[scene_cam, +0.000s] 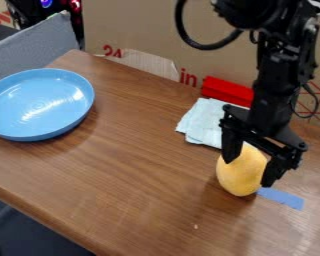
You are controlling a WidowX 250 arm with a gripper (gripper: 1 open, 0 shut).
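A black gripper (256, 160) stands open over a yellow oval object (239, 175) on the right part of the wooden table, its fingers reaching down around the object's upper part and right side. Whether they touch it I cannot tell. A strip of blue tape (280, 198) lies on the table just right of the object.
A blue plate (40, 103) rests on the left of the table (123, 190). Behind the gripper are a folded white cloth (203, 122), a red box (227, 88) and a cardboard sheet (149, 30). The table's middle is clear.
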